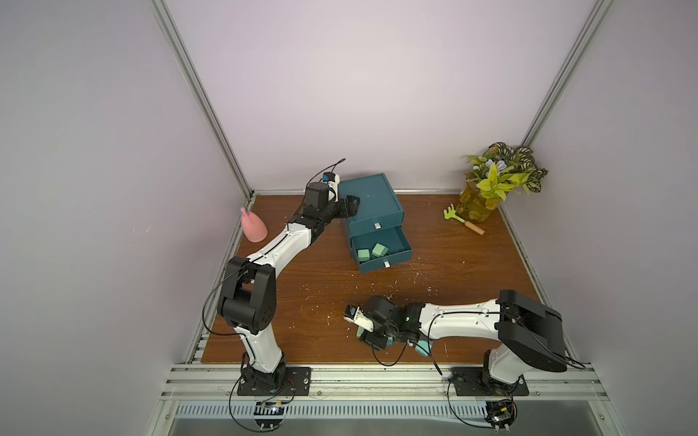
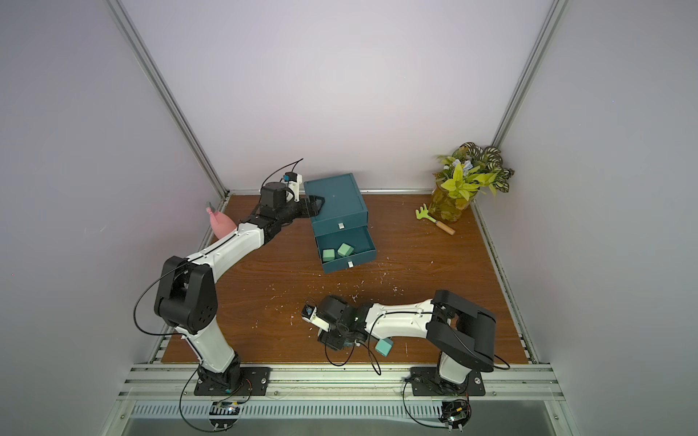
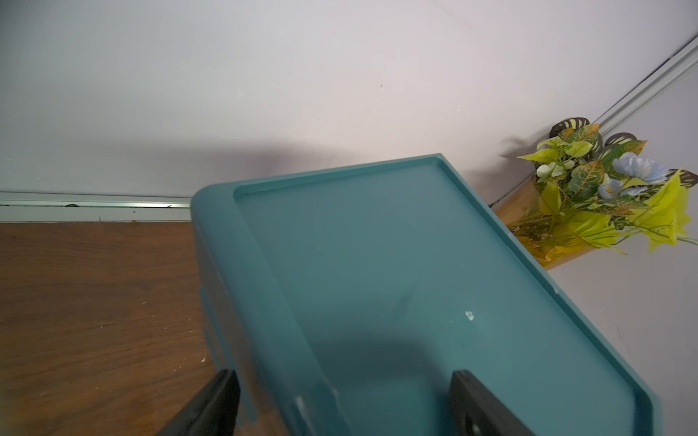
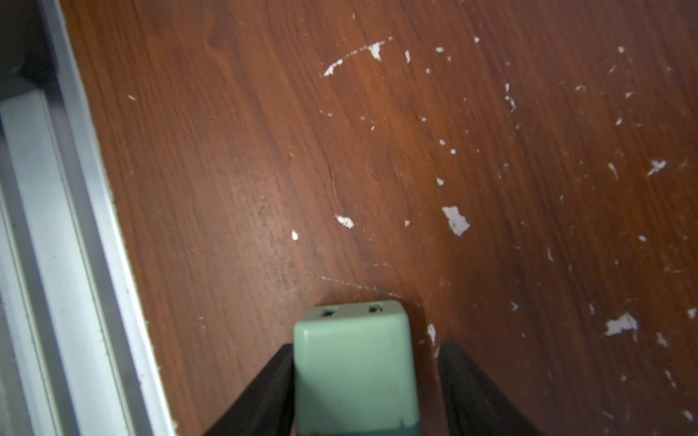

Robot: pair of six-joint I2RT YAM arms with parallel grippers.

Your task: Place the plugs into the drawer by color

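A teal drawer box (image 1: 370, 192) stands at the back; its lower drawer (image 1: 396, 254) is pulled out and holds two pale green plugs (image 1: 379, 249). My left gripper is at the box's upper left, fingers apart over its top. My right gripper is low at the front, its fingers either side of a pale green plug (image 4: 352, 363) with two small slots on top; the fingers stand apart, a gap showing on the right. A light blue block (image 2: 384, 347) lies by the right arm; another is mostly hidden under it.
A plant (image 1: 494, 178), a small green rake (image 1: 461, 218) and a pink bottle (image 1: 253, 226) stand or lie toward the back and sides. The front edge has a metal rail (image 4: 65, 239) beside the right gripper. The middle table is clear apart from white specks.
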